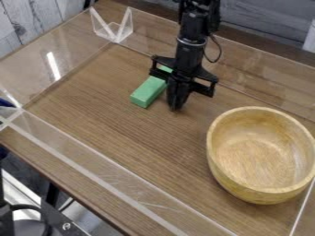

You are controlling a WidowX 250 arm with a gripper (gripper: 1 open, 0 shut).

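The black gripper (pixel 174 92) is low over the middle of the wooden table, just right of a green block (pixel 147 90). Its fingertips are dark and small, and whether they touch the block or are open or shut is hard to make out. The block lies slanted on the table, its far end partly behind the arm.
A large tan bowl (pixel 257 155) sits at the right. A clear plastic container (pixel 110 26) stands at the back left. The left and front of the table (pixel 110 157) are bare wood.
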